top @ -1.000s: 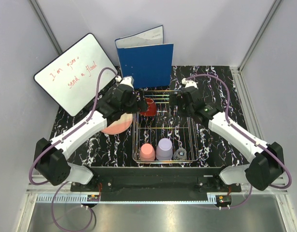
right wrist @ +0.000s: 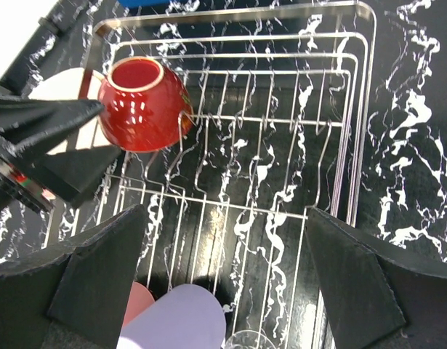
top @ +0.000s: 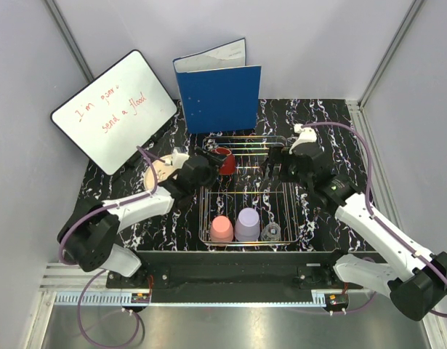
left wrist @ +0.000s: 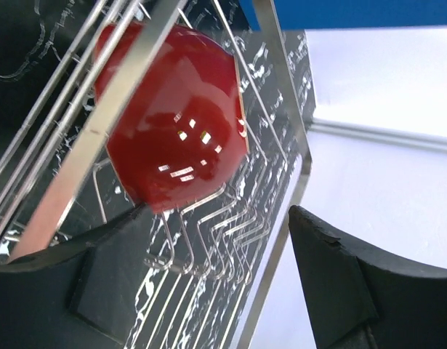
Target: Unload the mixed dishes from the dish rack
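In the wire dish rack (top: pixel 288 211) a red mug (top: pixel 227 161) rests at the back left, leaning against the wires. My left gripper (top: pixel 217 161) is part open at the rack's left side, close to the mug. In the left wrist view the mug (left wrist: pixel 176 120) lies beyond the fingers, with nothing between them. My right gripper (top: pixel 276 161) stands open and empty above the right part of the rack. At the rack's front are a pink cup (top: pixel 222 229), a lavender cup (top: pixel 247 225) and a clear glass (top: pixel 271 232).
A pale round plate (top: pixel 152 177) lies left of the rack, partly under the left arm. Behind stand a blue folder (top: pixel 222 102) and a leaning whiteboard (top: pixel 114 109). Dark marbled counter (top: pixel 343 167) is free on the right.
The left gripper has lowered and turned to lie flatter beside the mug. The right gripper has shifted slightly right. The cups in front have not moved.
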